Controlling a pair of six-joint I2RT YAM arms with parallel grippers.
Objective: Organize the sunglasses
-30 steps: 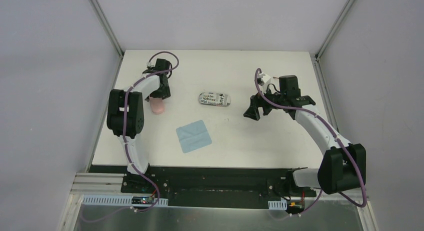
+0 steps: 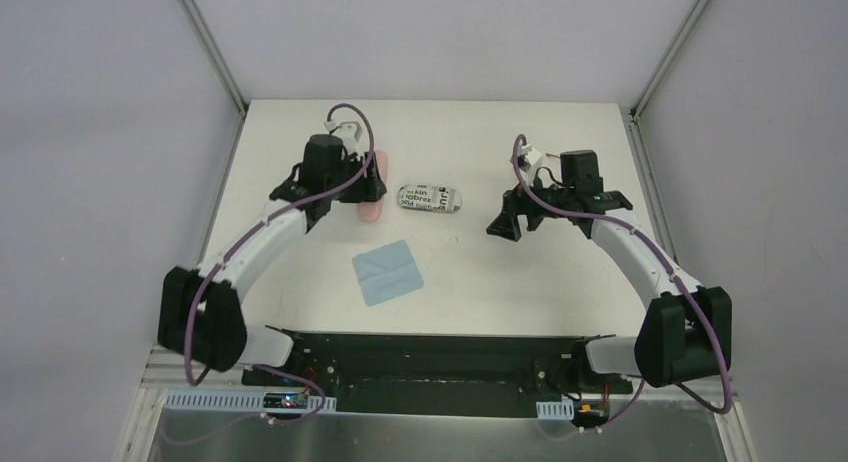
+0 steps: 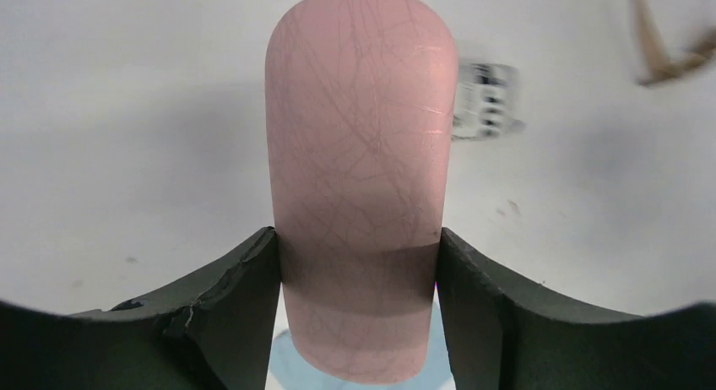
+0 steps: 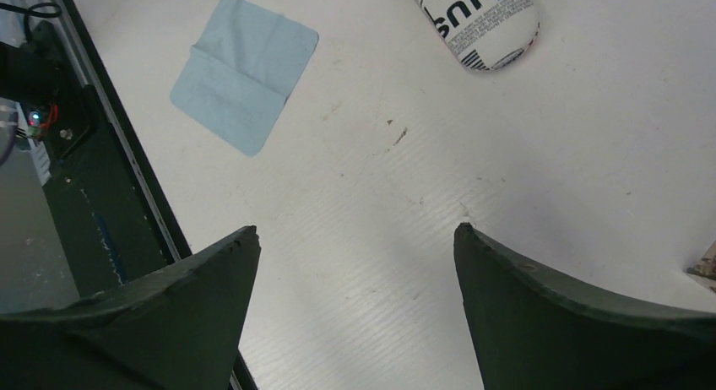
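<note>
A pink oblong glasses case point(image 3: 359, 154) is held upright in the left wrist view, with my left gripper shut on it; in the top view the case point(image 2: 370, 206) is left of a printed white-and-black case point(image 2: 428, 198). That printed case point(image 4: 477, 23) lies on the table, and a folded light blue cloth point(image 2: 387, 272) lies below it. My right gripper stands open over the right part of the table, nothing between its fingers. Brown glasses can be partly made out at the upper right of the left wrist view.
The white table point(image 2: 520, 292) is clear along its back and front right. Walls enclose it at the back and sides, and a dark rail point(image 2: 440, 362) runs along the front edge.
My left arm has swung rightward from the table's left side, carrying the pink case toward the printed case. The right arm and the objects on the table have stayed put.
</note>
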